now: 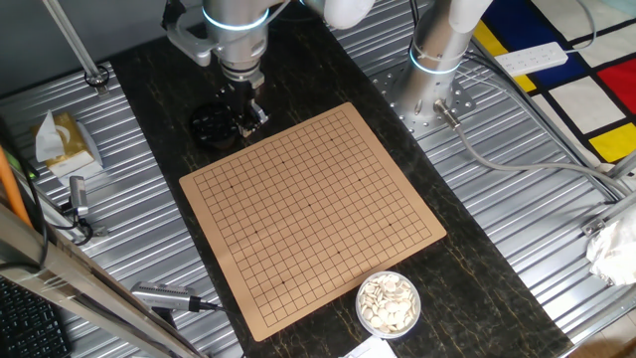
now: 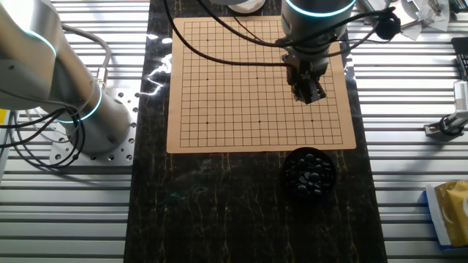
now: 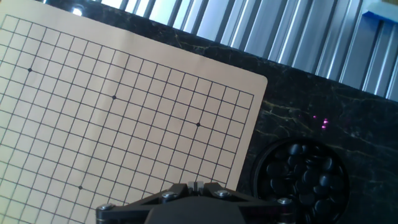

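Note:
The tan gridded board [image 1: 308, 214] lies flat on the dark tabletop with no stones on it. My gripper points down, its fingertips close together in the wrist view and no object visible between them. Exterior view 1 has the gripper [image 1: 255, 125] near the board's far corner, beside a black bowl [image 1: 213, 125]. From the other side, the gripper [image 2: 310, 93] hangs over the grid in the picture. Black stones [image 3: 306, 179] fill the bowl, which sits just off the board's edge. At the opposite side stands a clear round container of white stones [image 1: 388, 303].
A tissue box [image 1: 72, 149] rests on the slatted metal surface to the left. The arm's base [image 1: 427, 94] is bolted down at the right. Cables [image 2: 241, 62] loop across exterior view 2. Bare dark tabletop [image 2: 212, 212] stretches beside the bowl.

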